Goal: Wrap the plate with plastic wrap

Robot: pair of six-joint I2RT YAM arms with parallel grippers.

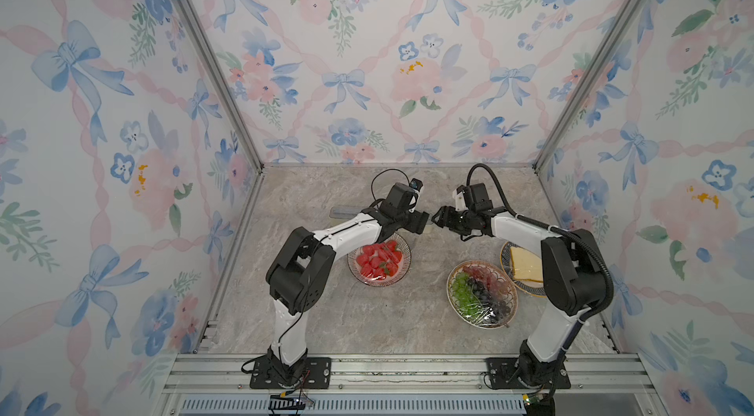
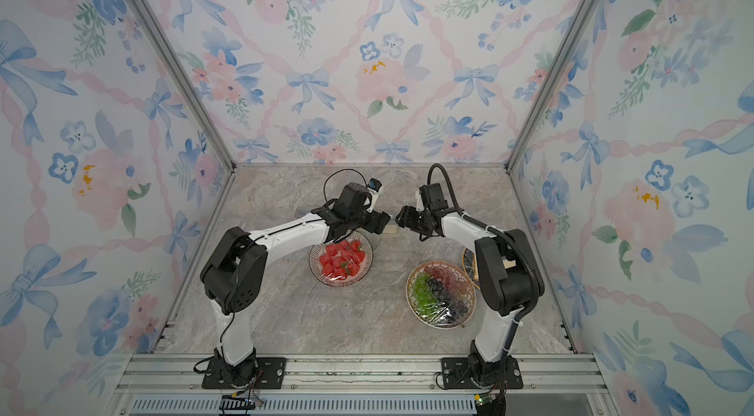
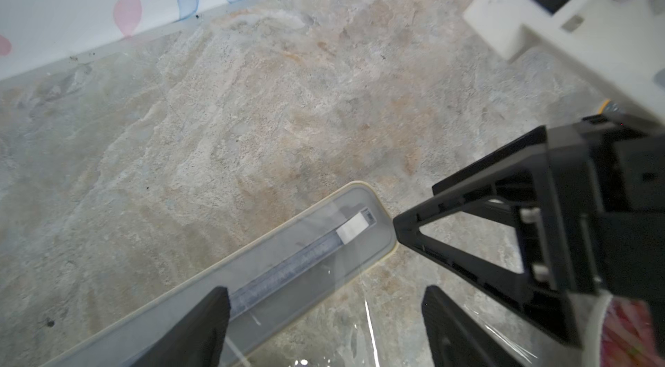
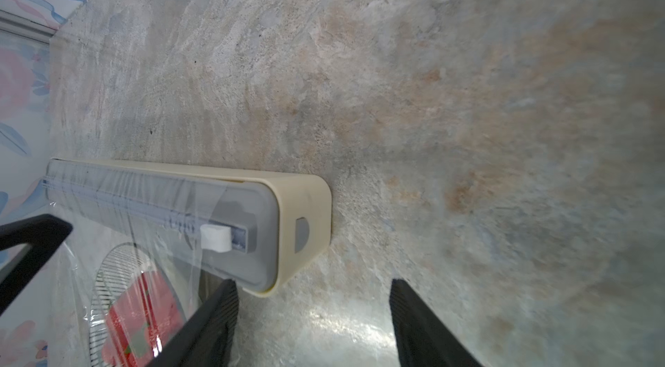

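The plate of strawberries (image 1: 377,260) sits left of centre on the table. Film (image 4: 131,277) runs from the wrap dispenser (image 4: 207,228) down over it in the right wrist view. The dispenser, a long cream box with a grey top and white slider (image 4: 216,237), lies behind the plate, partly hidden by my left arm from above. My left gripper is over the dispenser, fingers wide apart and empty. Just past the dispenser's right end is my right gripper, its fingers apart with nothing between them. The two grippers face each other closely.
A wrapped plate of grapes and greens (image 1: 482,295) stands front right. Behind my right arm, a plate with bread (image 1: 527,266) is partly covered. Bare table (image 1: 424,314) lies in the front middle and along the back.
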